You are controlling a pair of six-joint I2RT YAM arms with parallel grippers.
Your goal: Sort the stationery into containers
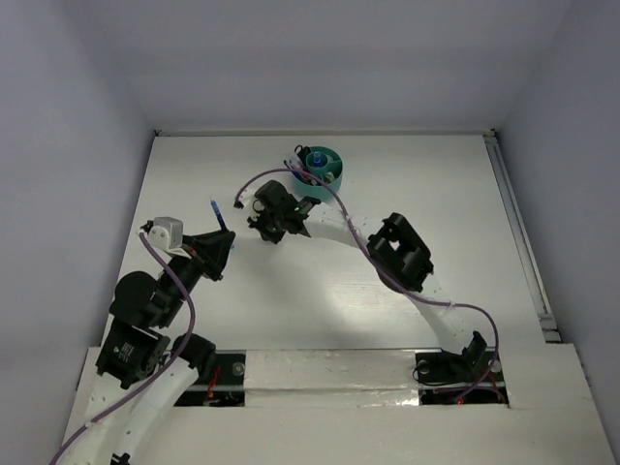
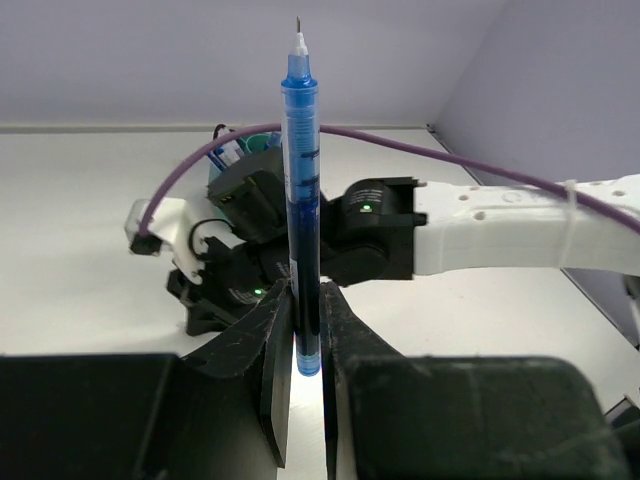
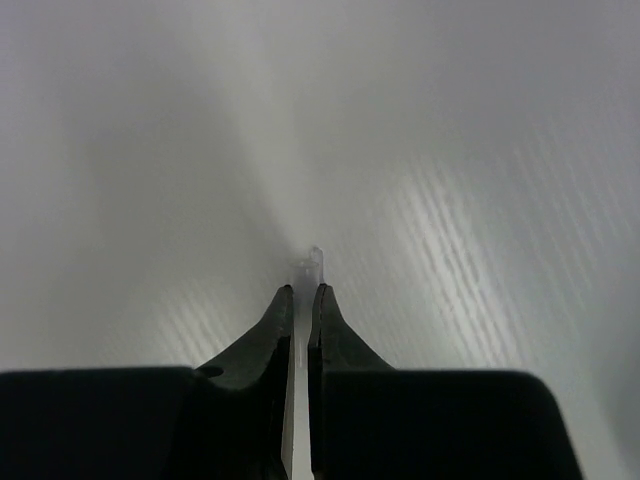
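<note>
My left gripper (image 1: pixel 219 254) is shut on a blue pen (image 2: pixel 300 170), held upright, tip up, at the left of the table. My right gripper (image 1: pixel 266 234) is low over the table left of the teal container, shut on a small clear, whitish item (image 3: pixel 316 260) that is mostly hidden between its fingers; I cannot tell what it is. The teal container (image 1: pixel 329 189) at the back centre holds several stationery items and a smaller inner cup, partly hidden behind the right arm and its cable.
The white table (image 1: pixel 417 174) is clear at the right and front centre. Grey walls border it at the back and sides.
</note>
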